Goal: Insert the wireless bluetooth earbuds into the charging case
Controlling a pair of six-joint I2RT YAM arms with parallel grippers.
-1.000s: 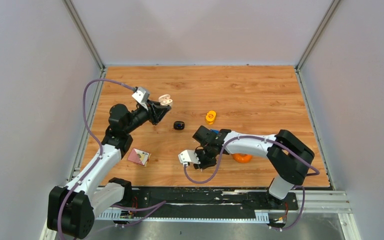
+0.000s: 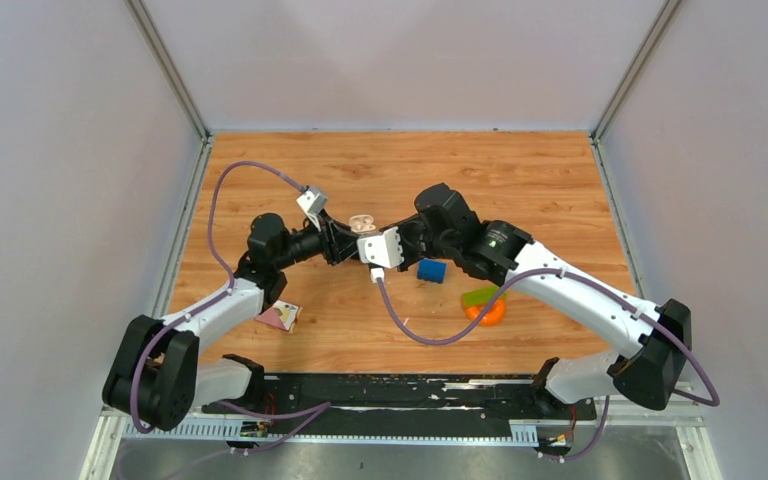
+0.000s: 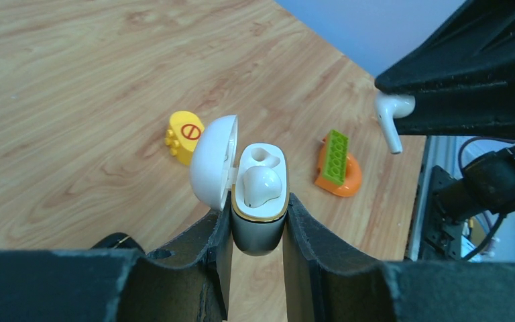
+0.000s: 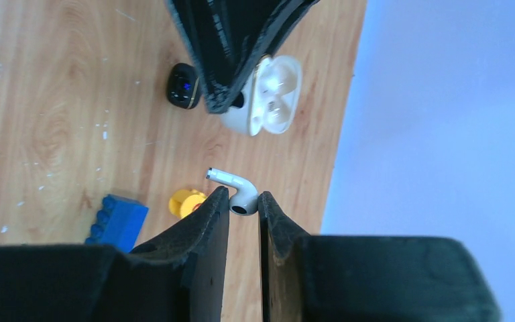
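Note:
My left gripper is shut on the open white charging case (image 3: 214, 161). In the left wrist view one of its two wells shows empty and the other shows a smooth white shape. My right gripper is shut on a white earbud (image 4: 231, 180), stem pointing out to the upper left. The earbud, also in the left wrist view (image 3: 394, 107), hangs to the right of and above the case, apart from it. In the top view both grippers meet over the middle of the table.
A yellow block (image 3: 184, 134), a blue block (image 2: 432, 270), a green block (image 2: 480, 295) on an orange ring (image 2: 490, 313), a black object (image 4: 182, 86) and a card (image 2: 278, 316) lie on the table (image 2: 510, 180).
My right arm has risen from the table's front to the middle, beside the case. My left gripper has moved right with the case toward it.

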